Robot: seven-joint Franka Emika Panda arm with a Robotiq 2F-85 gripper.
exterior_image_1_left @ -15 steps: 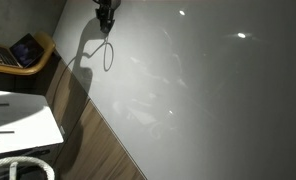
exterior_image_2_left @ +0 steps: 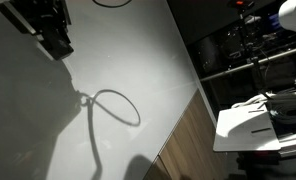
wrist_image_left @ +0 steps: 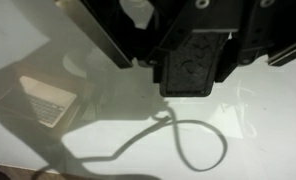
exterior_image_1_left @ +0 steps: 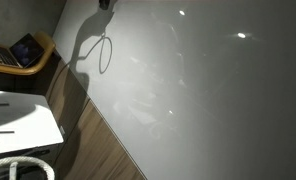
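Observation:
In the wrist view, my gripper is shut on a small black block point(wrist_image_left: 191, 72) with a textured face. It hangs above a glossy pale surface point(wrist_image_left: 118, 135); no contact with the surface is visible. Exterior view 2 has the dark gripper point(exterior_image_2_left: 60, 50) at upper left, over the same surface. Only a bit of the gripper point(exterior_image_1_left: 105, 4) shows at the top edge of exterior view 1. A dark loop and line, apparently a shadow point(exterior_image_2_left: 92, 135), fall on the surface below it.
A white table point(exterior_image_1_left: 23, 122) stands at lower left in exterior view 1, beside wood panelling point(exterior_image_1_left: 98, 145). A laptop point(exterior_image_1_left: 26, 50) rests on a chair behind it. Most of the pale surface is bare, with bright light reflections.
My gripper has moved up in exterior view 1, from partly inside the picture to almost out of it. The looped shadow has shifted slightly to the left.

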